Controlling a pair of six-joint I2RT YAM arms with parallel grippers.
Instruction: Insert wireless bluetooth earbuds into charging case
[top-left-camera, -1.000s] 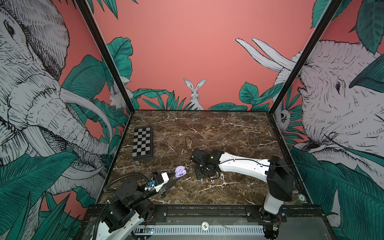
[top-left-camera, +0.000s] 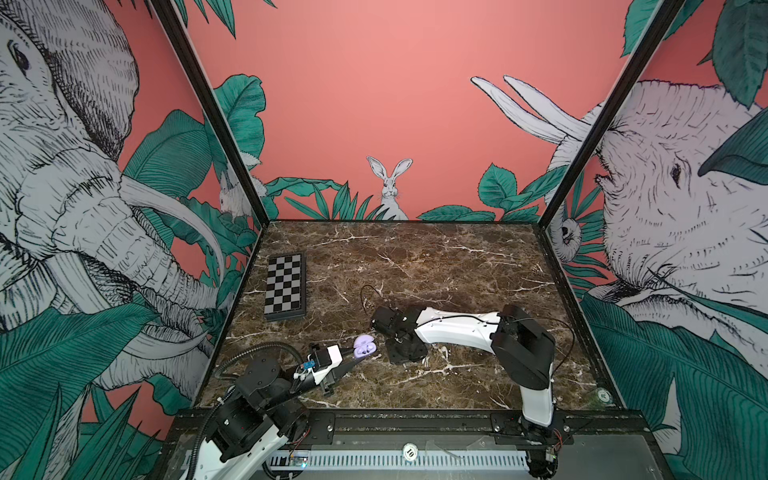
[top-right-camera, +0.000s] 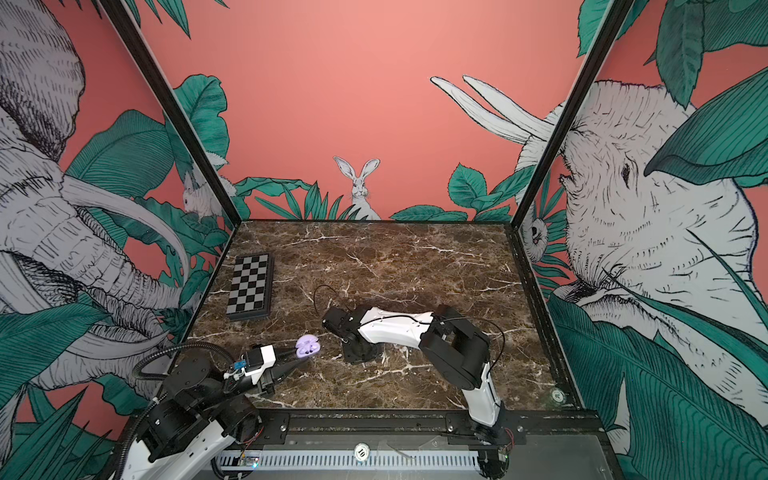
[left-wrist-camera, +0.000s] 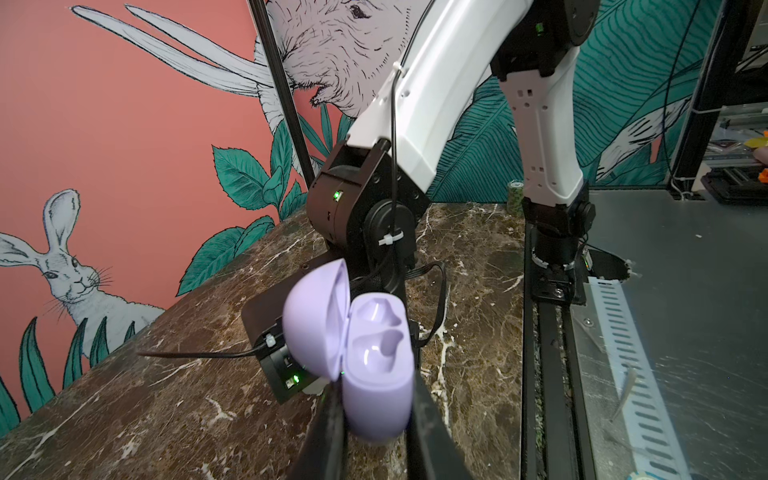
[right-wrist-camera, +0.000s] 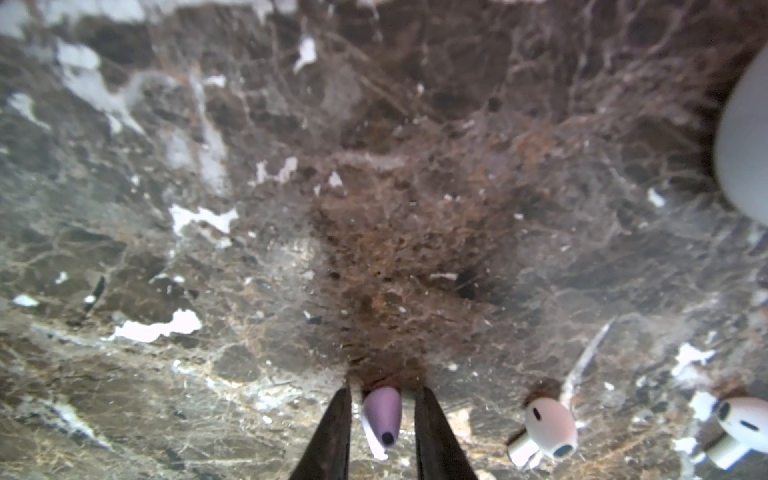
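My left gripper (top-left-camera: 357, 355) is shut on the lavender charging case (left-wrist-camera: 376, 376), held with its lid open and two empty wells facing the camera in the left wrist view. My right gripper points down close to the marble table, part open around a small purple earbud (right-wrist-camera: 384, 412), its fingertips on either side. Two pale earbuds (right-wrist-camera: 550, 428) lie to the right of it in the right wrist view. A grey rounded shape at that view's right edge is unclear.
A checkered board (top-left-camera: 285, 284) lies at the back left. The back and right of the marble table (top-left-camera: 464, 256) are otherwise clear. The right arm spans the front right.
The right arm has moved left and bent lower toward the left gripper. The left gripper with the case has shifted slightly right and toward the front.
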